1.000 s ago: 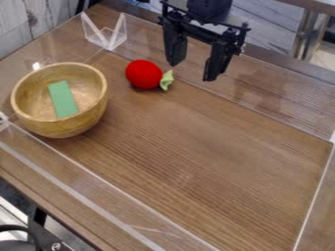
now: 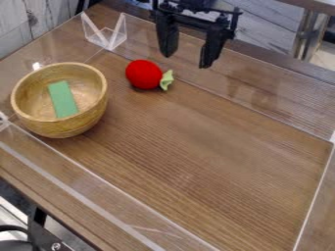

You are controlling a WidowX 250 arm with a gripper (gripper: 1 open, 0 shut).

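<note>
My black gripper (image 2: pixel 187 53) hangs over the back of the wooden table, its two fingers spread apart with nothing visible between them. A red tomato-like object (image 2: pixel 143 73) with a small green tip lies below and left of it. A wooden bowl (image 2: pixel 88 105) at the left holds a green block (image 2: pixel 63 102).
A clear plastic or wire item (image 2: pixel 105 29) stands at the back left. The middle, right and front of the table (image 2: pixel 216 172) are bare. A dark cable lies at the lower left corner.
The gripper has moved back, toward the top of the view, and slightly left. The objects on the table have not visibly moved.
</note>
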